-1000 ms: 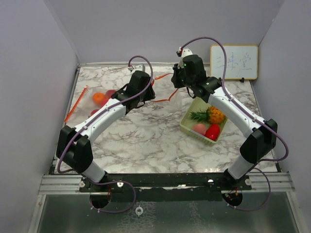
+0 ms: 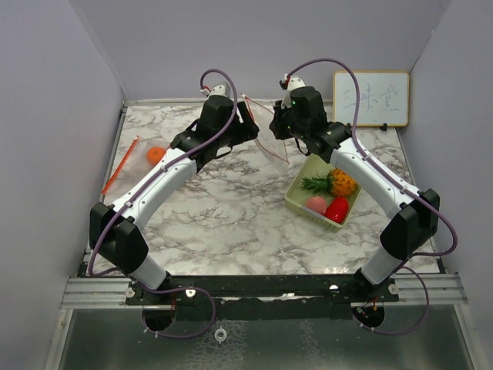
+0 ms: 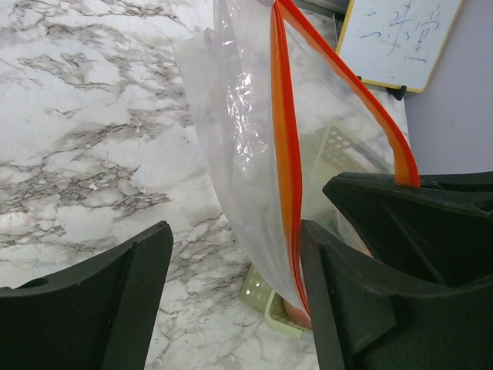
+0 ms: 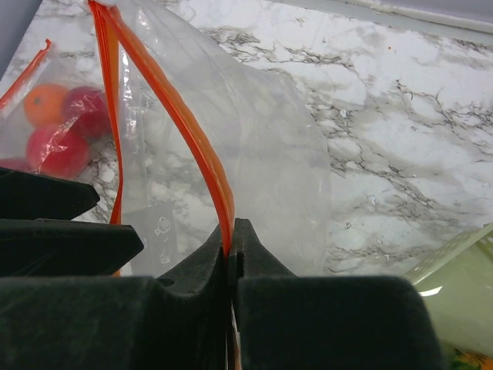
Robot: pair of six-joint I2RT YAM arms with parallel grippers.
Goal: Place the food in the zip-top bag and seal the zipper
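Observation:
A clear zip top bag [image 2: 269,139] with an orange zipper hangs between my two grippers, its mouth spread apart and no food visible inside. My right gripper is shut on one orange zipper edge [image 4: 196,139]. On the other side, my left gripper stands open, its fingers apart; the other zipper strip [image 3: 286,154] passes just inside its right finger. In the green basket [image 2: 296,206] lie a pineapple [image 2: 343,183], a red pepper-like item [image 2: 337,210] and a pink round fruit [image 2: 316,204].
At the left lies another clear bag [image 2: 139,167] with an orange zipper, holding an orange [image 2: 155,155] and red round fruit [image 4: 58,150]. A whiteboard [image 2: 371,98] leans at the back right. The front middle of the marble table [image 2: 223,231] is clear.
My left gripper has moved right, toward the right gripper, and turned. The bag's mouth has gone from wide and rounded to narrower and slanted. The right arm and basket have stayed put.

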